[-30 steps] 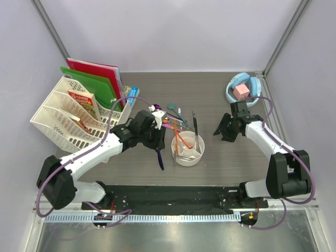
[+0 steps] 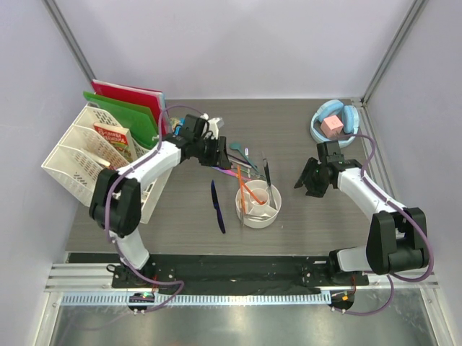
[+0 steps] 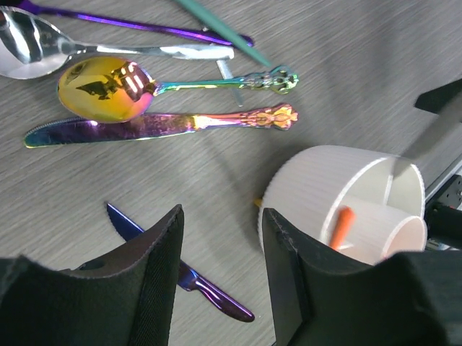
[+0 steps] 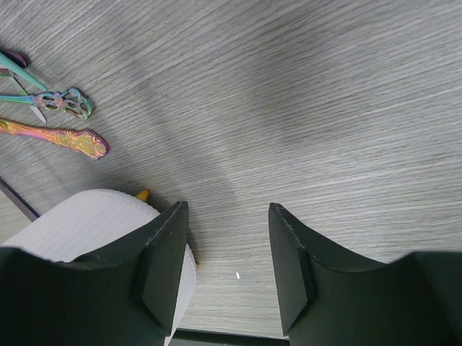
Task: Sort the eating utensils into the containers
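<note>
The white divided container (image 2: 260,223) stands near the middle of the table with orange-handled and dark utensils leaning in it. Behind it lies a loose pile: a silver spoon (image 3: 32,45), a rainbow spoon (image 3: 108,88), a rainbow knife (image 3: 155,126) and a teal-handled piece (image 3: 224,30). A dark purple knife (image 2: 217,207) rests alone left of the container. My left gripper (image 2: 222,160) hangs over the pile's left end, open and empty. To the right of the container, my right gripper (image 2: 310,186) is over bare table, open with nothing between its fingers.
A white rack (image 2: 76,162) with books and folders fills the left side, close to my left arm. Blue headphones (image 2: 351,119) with a pink block (image 2: 332,127) sit at the back right. The table's back middle and front right are clear.
My left gripper has moved back, away from the table's front edge, to above the pile, uncovering the dark purple knife fully. The right arm is nearly still.
</note>
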